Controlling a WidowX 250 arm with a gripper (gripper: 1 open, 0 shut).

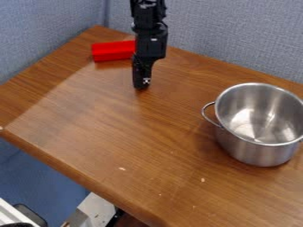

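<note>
My black gripper [142,82] hangs from the top of the view, its tip low over the wooden table [106,133], just right of and in front of a red rectangular block. The gripper looks shut, with nothing visible between its fingers. The arm partly hides the right end of the red block.
A large steel pot [258,124] with a wire handle stands on the right side of the table. Grey padded walls line the back and left. The middle and front of the table are clear.
</note>
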